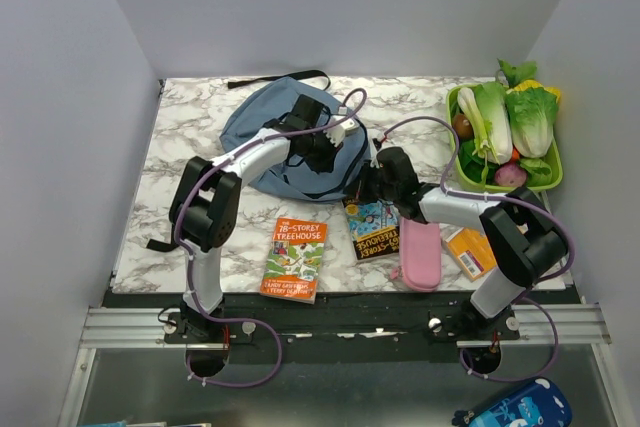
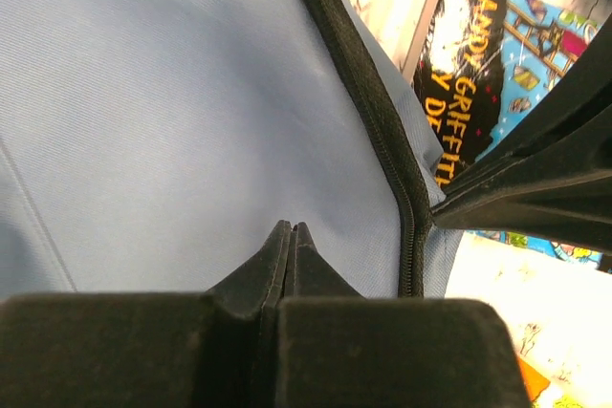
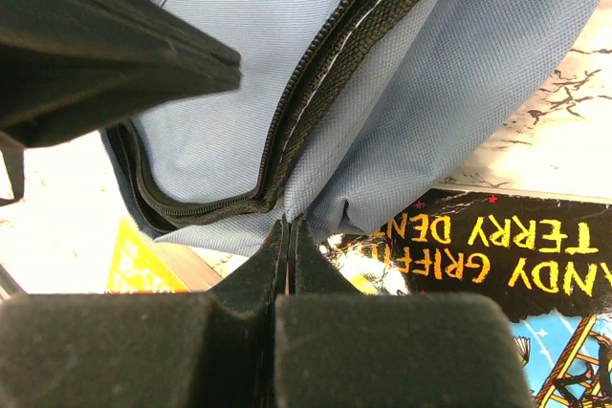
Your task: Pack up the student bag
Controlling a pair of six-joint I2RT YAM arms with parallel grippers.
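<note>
The blue-grey student bag [image 1: 250, 132] lies flat at the back centre with black zip edging. In the left wrist view my left gripper has its fingertips together over the bag's smooth panel, nothing between them. The black zip edge [image 2: 373, 107] runs to their right, outside the fingers. My right gripper is shut on the bag's edge near its lower corner, where the cloth bunches at the tips. Left of it, the dark left fingers [image 3: 182, 69] hover over the panel. The zip pull is hidden.
Before the bag lie an orange book [image 1: 294, 259], a blue-and-black book [image 1: 374, 230], a pink case [image 1: 420, 255] and a yellow-orange book [image 1: 470, 252]. A green vegetable basket [image 1: 553, 169] stands at right. The marble table's left side is mostly bare.
</note>
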